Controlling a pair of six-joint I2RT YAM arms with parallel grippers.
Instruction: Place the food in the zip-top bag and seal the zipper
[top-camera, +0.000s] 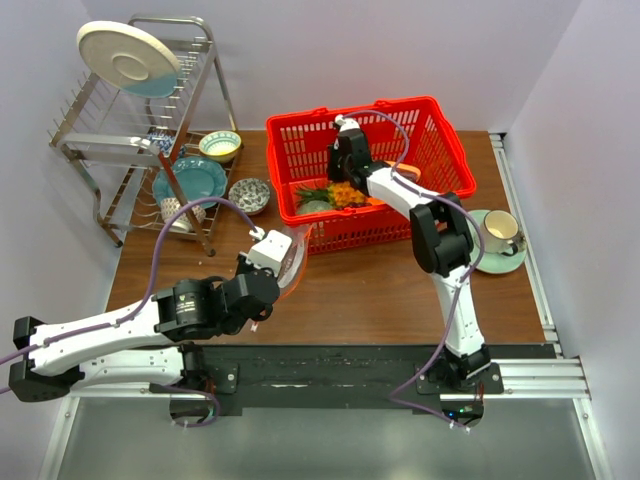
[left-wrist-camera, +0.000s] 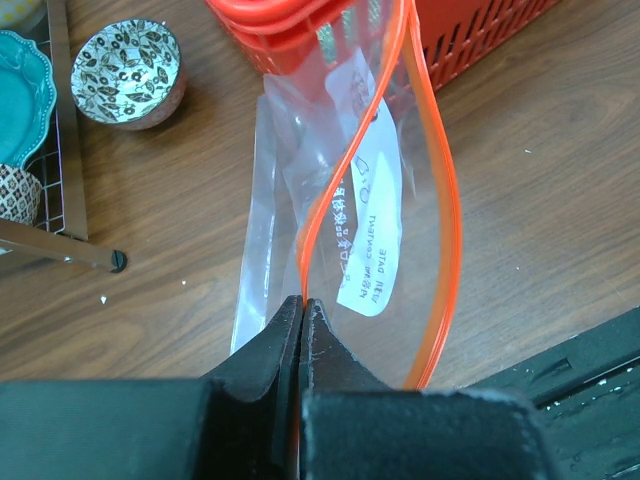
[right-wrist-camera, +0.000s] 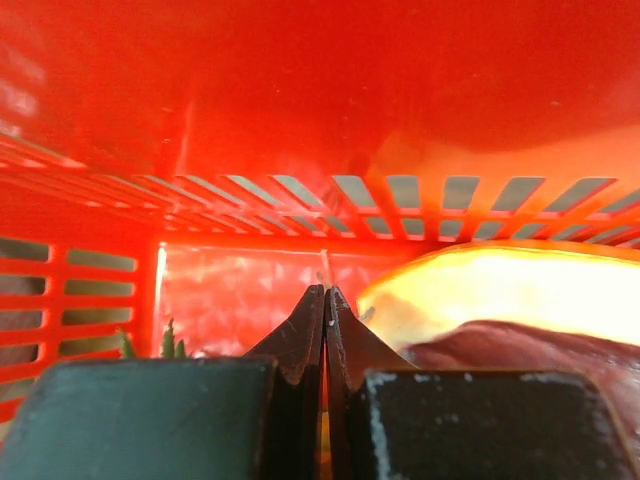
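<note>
My left gripper is shut on the orange rim of the clear zip bag (left-wrist-camera: 368, 230), which hangs open beside the basket, its label visible. The red basket (top-camera: 440, 140) holds food: a pineapple (top-camera: 350, 195), something pale green and a yellow-edged piece (right-wrist-camera: 450, 290) with something brownish over it in the right wrist view. My right gripper is down inside the basket, shut, with nothing clearly between its fingers.
A dish rack (top-camera: 140, 145) with plates stands at the left, a patterned bowl (top-camera: 249, 196) beside it. A cup (top-camera: 498, 230) on a green plate is at the right. The front middle of the table is clear.
</note>
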